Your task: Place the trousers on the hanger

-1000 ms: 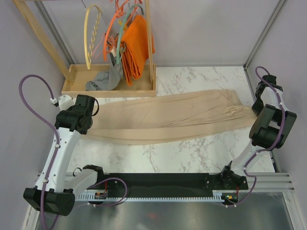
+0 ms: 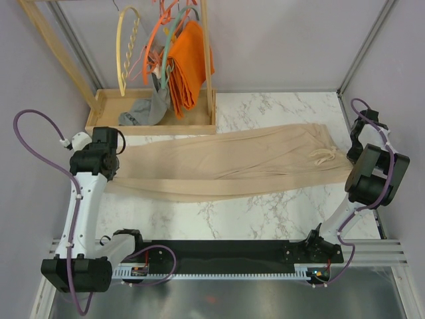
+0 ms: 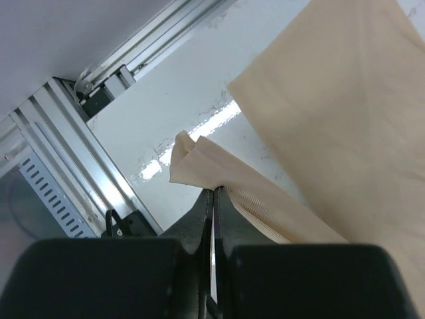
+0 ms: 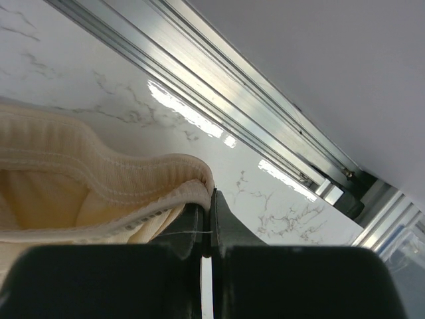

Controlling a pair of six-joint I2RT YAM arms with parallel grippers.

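Beige trousers (image 2: 226, 153) lie stretched lengthwise across the marble table. My left gripper (image 2: 113, 171) is at their left end; in the left wrist view it (image 3: 214, 193) is shut on a folded edge of the cloth (image 3: 239, 186). At the right end my right gripper (image 2: 352, 159) is shut on the waistband (image 4: 146, 179), which bunches at the fingertips (image 4: 211, 199) in the right wrist view. Several coloured hangers (image 2: 121, 46) hang on a wooden rack at the back left, with an orange garment and a grey one on them.
The rack's wooden base (image 2: 109, 109) takes up the back left. Bare table (image 2: 265, 106) shows behind the trousers and along the front. Walls and metal rails border both sides, close to both grippers.
The right gripper has moved slightly toward the front and left since one second ago.
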